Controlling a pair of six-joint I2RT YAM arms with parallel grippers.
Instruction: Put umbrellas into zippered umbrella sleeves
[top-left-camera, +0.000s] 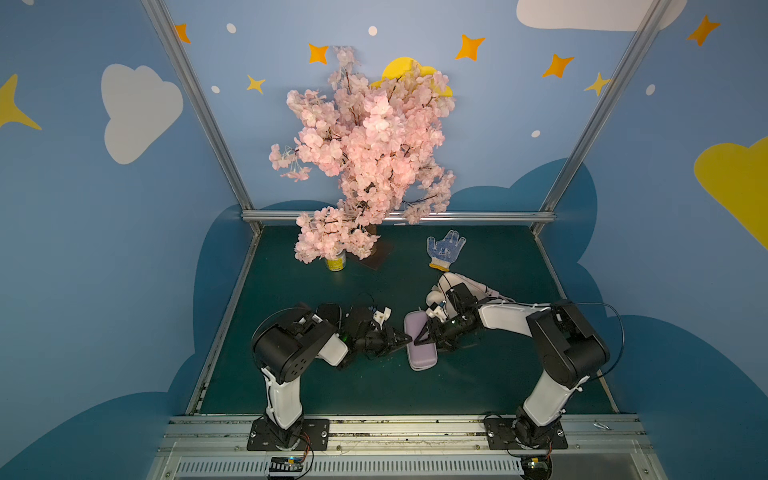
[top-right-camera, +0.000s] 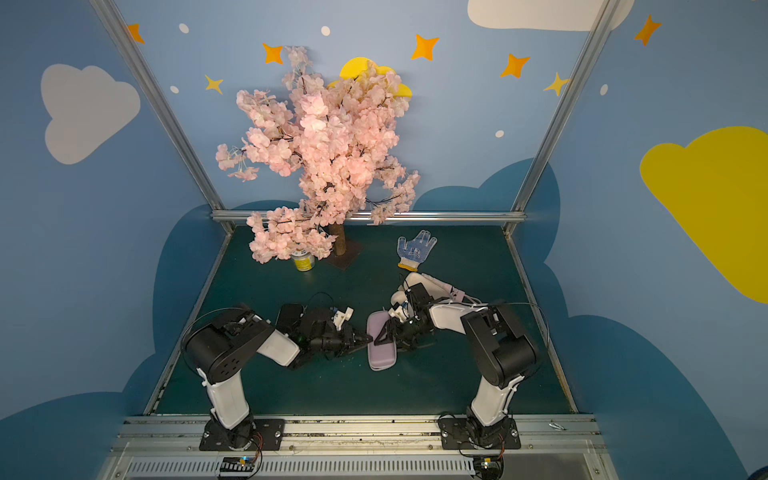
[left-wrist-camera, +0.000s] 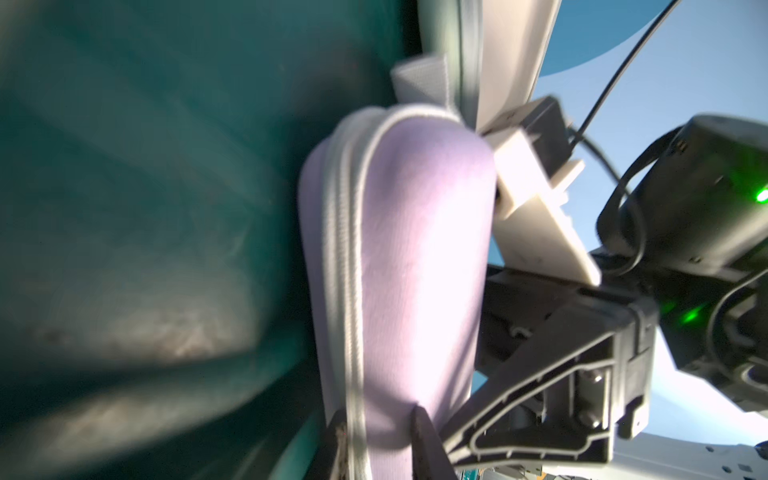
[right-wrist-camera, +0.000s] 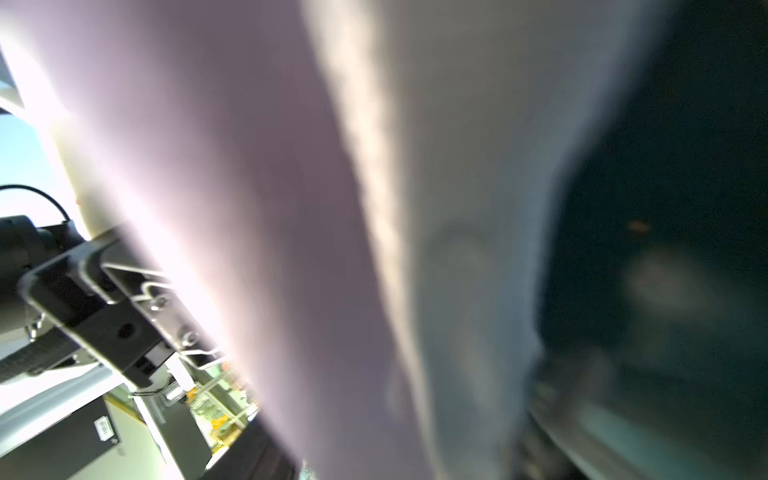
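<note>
A lilac zippered case (top-left-camera: 421, 360), apparently an umbrella sleeve, stands mid-table between my two arms. In the left wrist view its pale zip (left-wrist-camera: 345, 264) runs along the side of the lilac shell. My left gripper is shut on the lilac case at its left long edge. From the opposite side, my right gripper (top-left-camera: 426, 336) reaches over the case. Blurred in the right wrist view, the case (right-wrist-camera: 264, 200) fills the space between the parted right fingers; whether they touch it I cannot tell. No umbrella can be made out clearly.
White objects (top-left-camera: 464, 280) lie behind the right gripper, partly hidden. A black item (top-left-camera: 328, 313) sits behind the left arm. At the back are a blue glove (top-left-camera: 445, 248), a yellow can (top-left-camera: 336, 262) and a pink blossom tree (top-left-camera: 376, 152). The front of the table is clear.
</note>
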